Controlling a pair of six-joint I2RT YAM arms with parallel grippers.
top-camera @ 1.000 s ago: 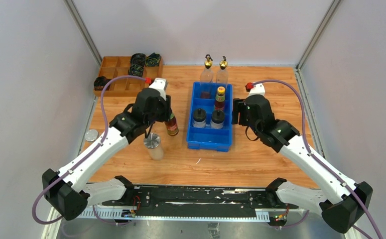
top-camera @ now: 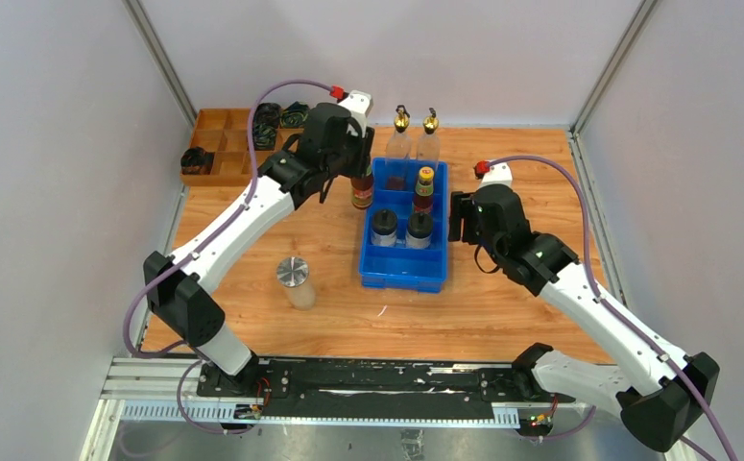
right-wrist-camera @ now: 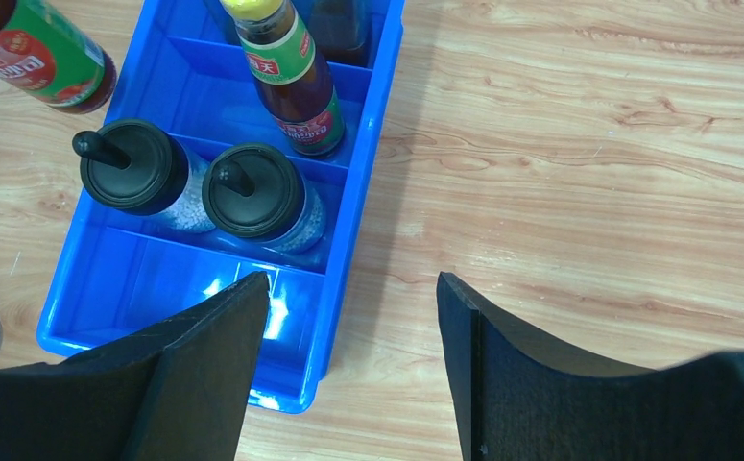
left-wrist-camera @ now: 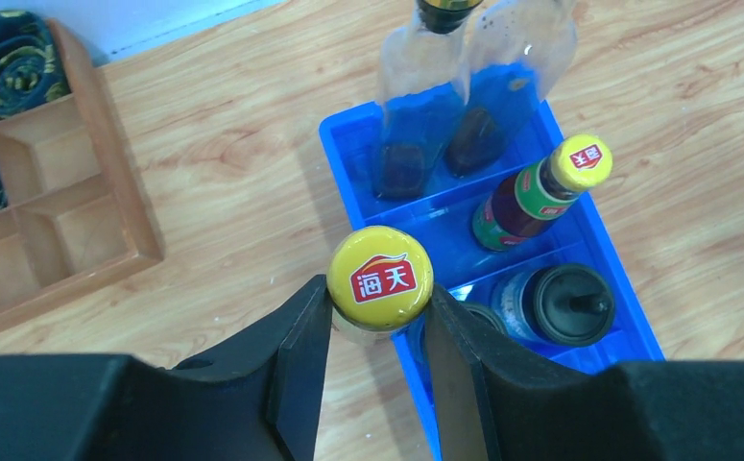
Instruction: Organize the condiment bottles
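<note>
My left gripper is shut on a sauce bottle whose yellow cap (left-wrist-camera: 380, 279) shows between its fingers. In the top view that bottle (top-camera: 362, 192) is at the left edge of the blue tray (top-camera: 402, 280). A second yellow-capped sauce bottle (right-wrist-camera: 296, 101) stands in a middle compartment, on the right. Two clear bottles with gold tops (top-camera: 398, 146) occupy the back compartment. Two black-lidded jars (right-wrist-camera: 254, 197) share the compartment in front of the sauce. The front compartment is empty. My right gripper, open with nothing between its fingers, is at the tray's right side.
A tall jar with a silver lid (top-camera: 294, 279) stands on the table left of the tray. At the back left is a wooden divided box (top-camera: 222, 139) with dark rolled items. The table's right side is mostly clear.
My left gripper has carried the sauce bottle toward the back and right, from open table to the tray's left edge. The right arm stays almost still.
</note>
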